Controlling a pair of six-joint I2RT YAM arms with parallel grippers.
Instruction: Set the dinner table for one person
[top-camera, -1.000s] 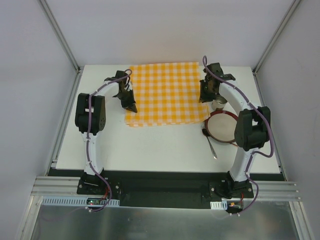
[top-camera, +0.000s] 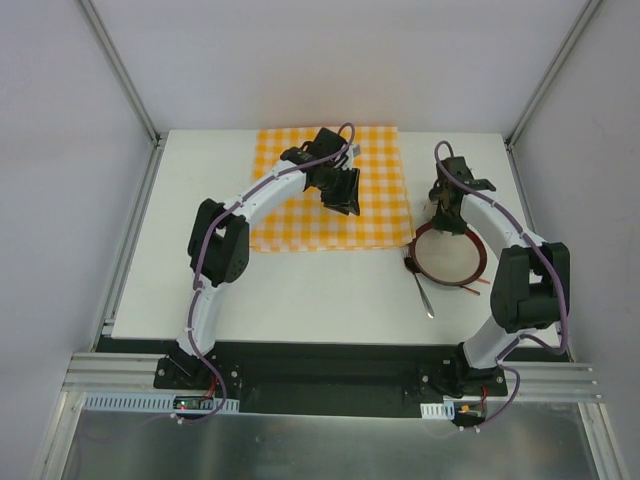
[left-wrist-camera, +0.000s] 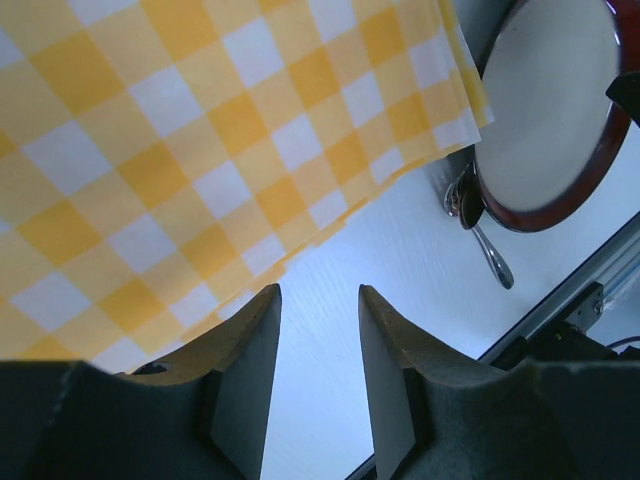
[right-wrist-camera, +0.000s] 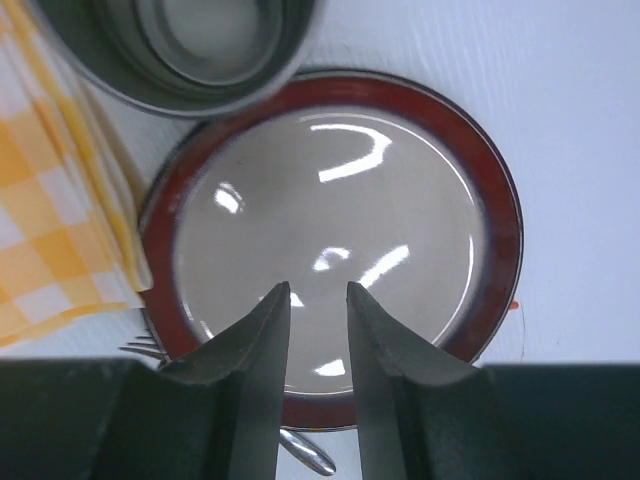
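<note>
A yellow checked placemat (top-camera: 300, 225) lies spread at the back middle of the table. A red-rimmed plate (right-wrist-camera: 340, 225) sits at its right, with a dark cup (right-wrist-camera: 225, 45) behind it and a spoon (left-wrist-camera: 494, 258) and fork (right-wrist-camera: 140, 349) partly beside and under it. My left gripper (top-camera: 340, 200) hangs open over the placemat, empty. My right gripper (top-camera: 447, 215) is over the plate's back edge near the cup, its fingers apart with nothing seen between them.
The white table (top-camera: 200, 300) is clear at the left and front middle. Thin red handles show at the plate's right. Walls surround the table.
My left gripper has moved right from the placemat's left edge to over its middle. My right gripper has moved right and forward from the placemat's corner to over the plate.
</note>
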